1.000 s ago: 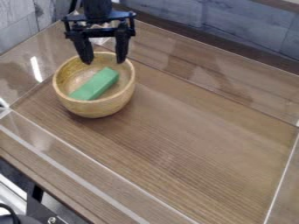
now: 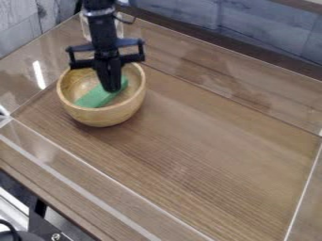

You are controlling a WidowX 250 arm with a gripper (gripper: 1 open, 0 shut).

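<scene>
A tan bowl [image 2: 120,117] sits on the wooden table at the left, with a green oblong object [image 2: 97,96] inside it. My black gripper [image 2: 116,79] reaches down from the top into the bowl, its fingertips over the green object. The gripper looks shut; whether anything is between the fingertips is hard to tell, as they overlap the green object in this view.
The wooden tabletop [image 2: 214,160] is bare to the right and in front of the bowl. A dark cable shows at the lower left corner.
My gripper has come lower into the bowl and its fingers have drawn closer together over the green object. The bowl has stayed about where it was.
</scene>
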